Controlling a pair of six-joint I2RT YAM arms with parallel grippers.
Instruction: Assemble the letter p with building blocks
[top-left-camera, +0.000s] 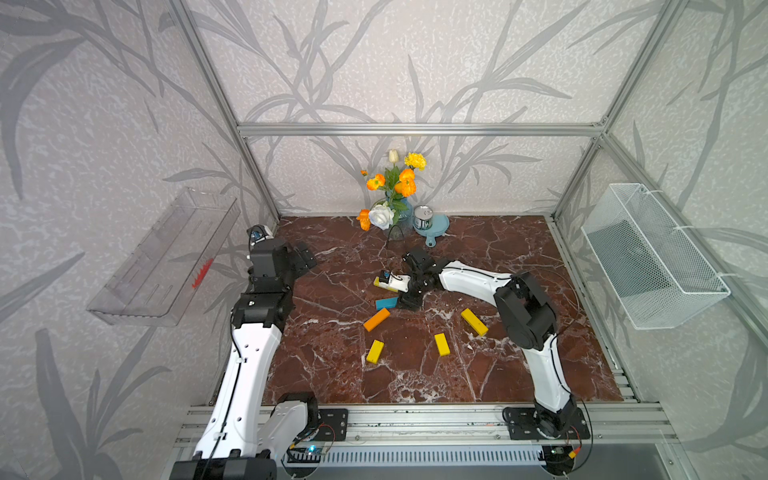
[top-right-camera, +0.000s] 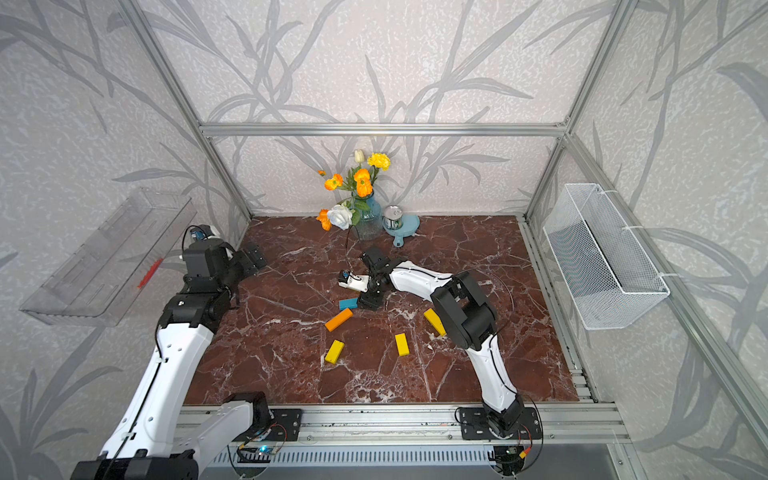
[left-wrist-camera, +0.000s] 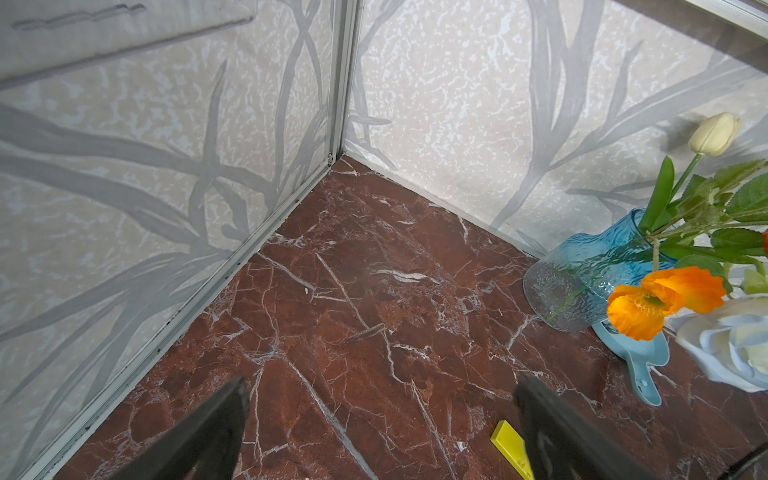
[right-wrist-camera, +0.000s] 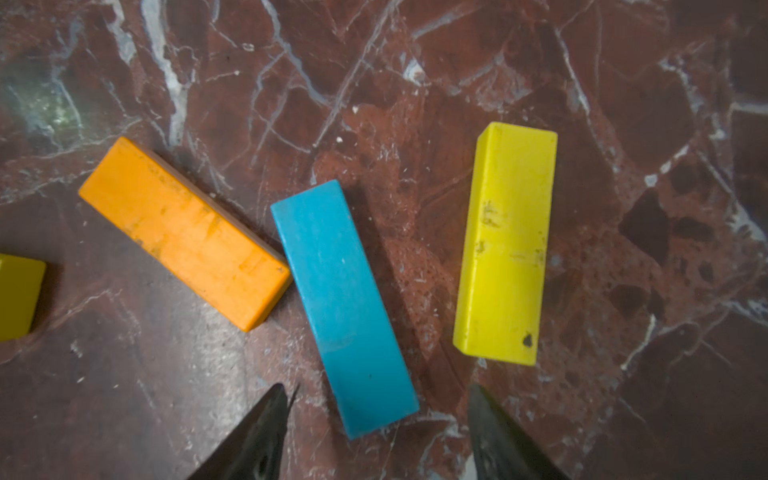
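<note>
In the right wrist view a blue block (right-wrist-camera: 344, 312) points lengthwise toward my right gripper. The fingers stand open on either side of its near end, with space showing on both sides. An orange block (right-wrist-camera: 188, 232) touches or nearly touches the blue one's far left side. To the right, apart, lies a yellow block (right-wrist-camera: 508, 248). Three more yellow blocks lie nearer the front: one at left (top-left-camera: 375, 352), one in the middle (top-left-camera: 441, 345), one at right (top-left-camera: 474, 321). My left gripper is open and empty, raised over the left side.
A glass vase with flowers (top-left-camera: 384, 216) and a blue pan with a can (top-left-camera: 432, 232) stand at the back. A clear basket (top-left-camera: 132, 318) hangs at left, a white wire basket (top-left-camera: 680, 312) at right. The table's left part (left-wrist-camera: 352, 320) is otherwise bare.
</note>
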